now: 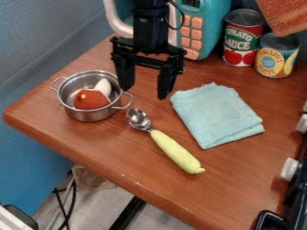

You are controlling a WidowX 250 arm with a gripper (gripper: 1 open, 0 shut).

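Observation:
My black gripper (144,79) hangs above the back of the wooden table, its two fingers wide apart with nothing between them. Below it to the left is a steel pot (70,94) holding a red object (90,100) and a whitish piece (103,87). A spoon (138,119) with a yellow handle lies in the middle front, and a folded light-blue cloth (216,115) lies to the right.
A tomato sauce can (241,40) and a yellow can (276,58) stand at the back right, beside a teal microwave-like appliance (206,27). A black appliance (288,202) borders the right edge. The table's left front (96,144) is clear.

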